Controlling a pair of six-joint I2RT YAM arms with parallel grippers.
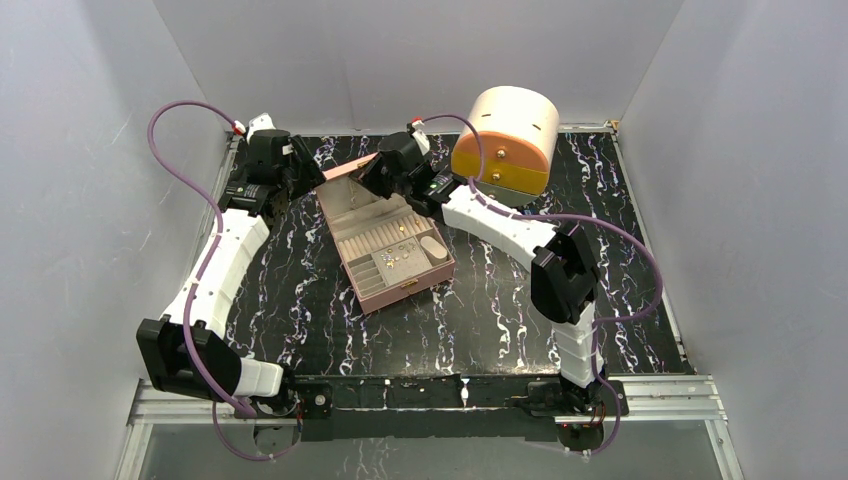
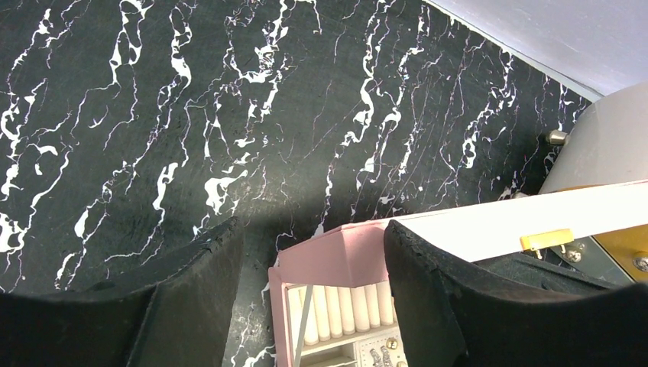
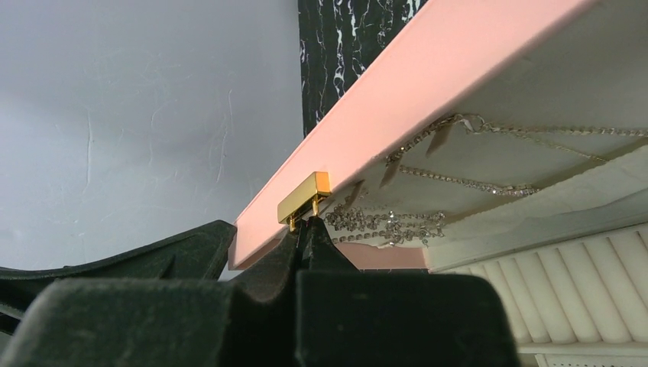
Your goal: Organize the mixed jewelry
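A pink jewelry box [image 1: 405, 290] stands open, its raised lid [image 3: 458, 46] at the back with chains [image 3: 474, 183] hanging inside. The lid's gold latch [image 3: 304, 197] sits right at the fingertips of my shut right gripper; whether anything thin is between them is unclear. My left gripper is open at the lid's left corner. Rings and small pieces [image 1: 400, 255] lie on the padded compartment beside ring rolls [image 3: 581, 290] and slots.
An orange and white rounded cabinet [image 1: 505, 130] stands at the back right, beside the box. Grey walls surround the marble surface, which is clear at the front and right.
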